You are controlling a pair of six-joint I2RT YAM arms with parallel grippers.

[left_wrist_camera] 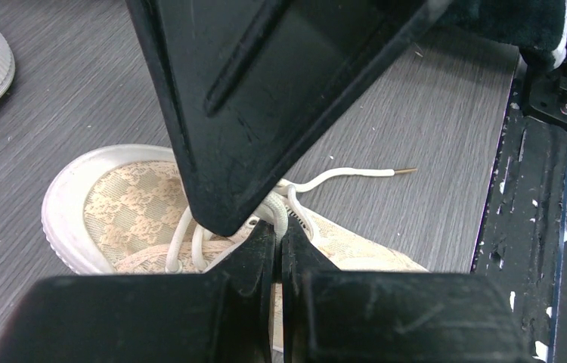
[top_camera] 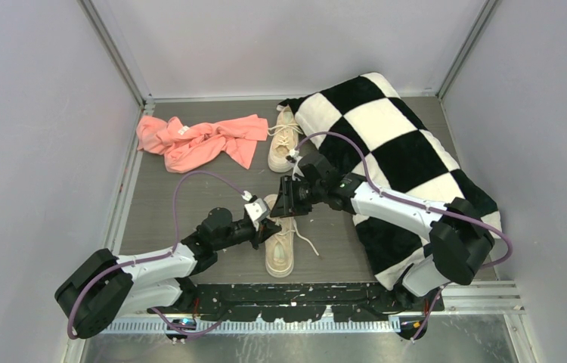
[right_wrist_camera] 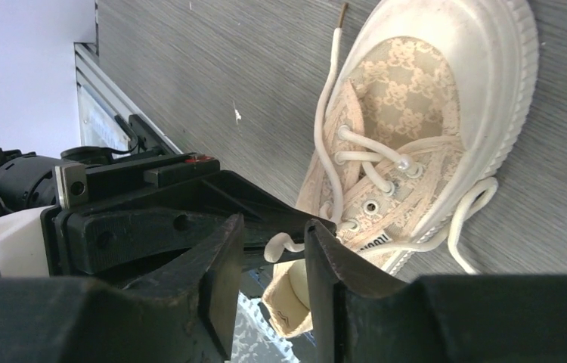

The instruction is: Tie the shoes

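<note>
The near beige shoe (top_camera: 279, 257) lies lengthwise at the front middle, white laces (right_wrist_camera: 327, 136) across and beside it. My left gripper is shut on a white lace held upright above the shoe, seen in the left wrist view. My right gripper hovers right over the left one, fingers apart, a lace end at the left gripper's tips showing between them; whether it touches the lace I cannot tell. The second shoe (top_camera: 283, 155) lies behind, its laces splayed.
A pink cloth (top_camera: 205, 140) lies at the back left. A black-and-white checked cushion (top_camera: 386, 128) covers the right side, under the right arm. Bare table (top_camera: 159, 212) shows at left.
</note>
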